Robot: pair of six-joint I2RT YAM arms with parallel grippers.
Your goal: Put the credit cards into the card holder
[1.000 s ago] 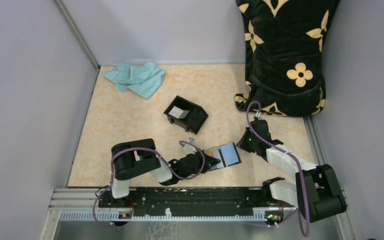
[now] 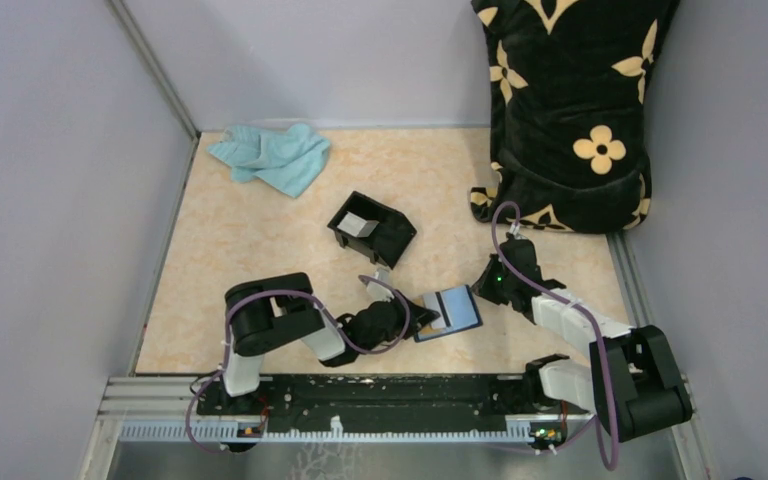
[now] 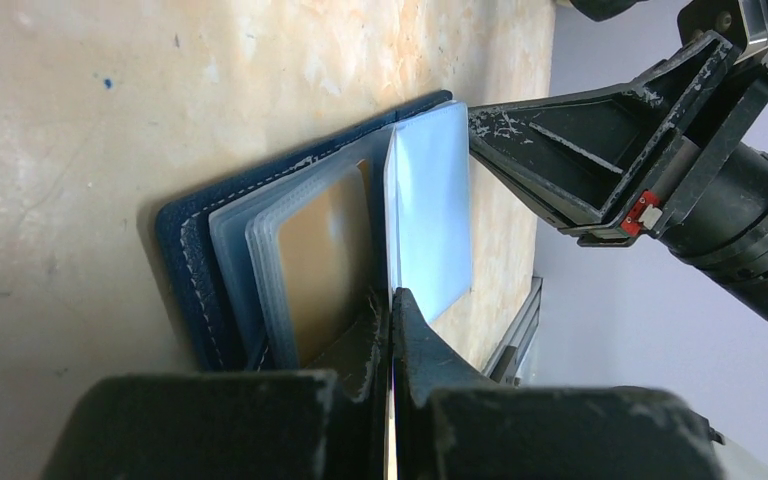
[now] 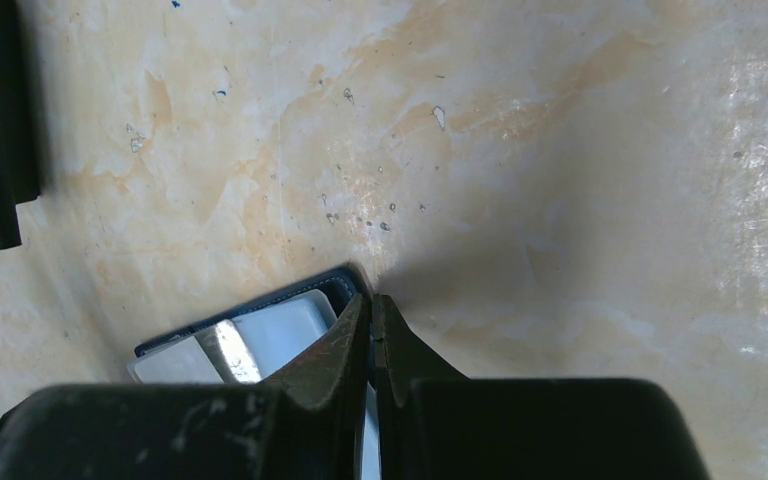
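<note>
The card holder [image 2: 476,321] lies open near the table's front edge, dark blue with stitched edges and clear sleeves. Inside are a light blue panel [image 4: 278,330] and a tan card [image 3: 326,265]. My left gripper is shut over the holder, with the thin white edge of a card or sleeve [image 3: 392,210] running upright between its fingertips; which it is cannot be told. At the holder's far right edge, my right gripper has its fingers close together, the holder's rim narrowly between them. The left fingers hide part of the sleeves.
Behind the holder stands a black box [image 2: 403,236] with a white card [image 2: 357,225] in it. A light blue cloth [image 2: 275,157] lies at the back left, and a black flowered cushion [image 2: 570,110] fills the back right. The left part of the table is clear.
My left gripper has shifted very slightly toward the back, and the white piece at its fingertips now sits a little further back too. The right arm and the holder look unmoved.
</note>
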